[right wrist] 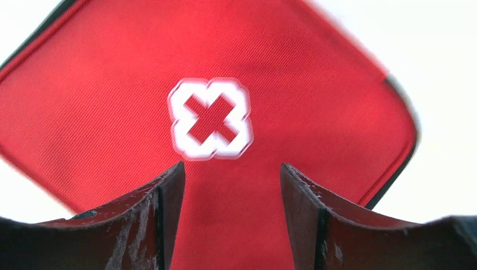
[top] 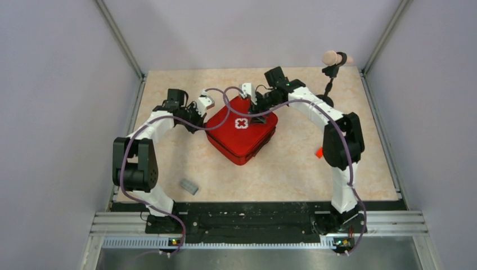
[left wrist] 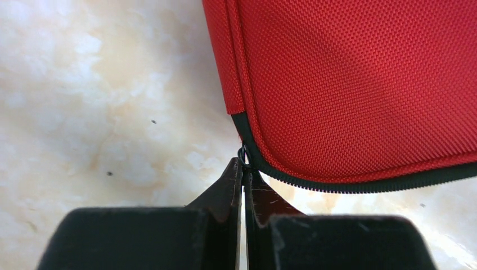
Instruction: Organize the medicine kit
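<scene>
A closed red medicine kit [top: 239, 142] with a white-edged cross emblem [right wrist: 210, 119] lies skewed in the middle of the table. At its left corner, my left gripper is shut on a small dark zipper pull [left wrist: 242, 154]; the black zipper [left wrist: 365, 186] runs along the kit's edge from there. Over the far right part of the lid hovers my right gripper [top: 259, 115]. Its fingers [right wrist: 164, 194] stand apart in the right wrist view, with only the red lid seen beyond them. Whatever is inside the kit is hidden.
A small grey box [top: 189, 187] lies at the front left. To the right, an orange-red object [top: 319, 152] sits partly behind the right arm. A dark stand [top: 327, 90] rises at the back right. The front middle of the table is clear.
</scene>
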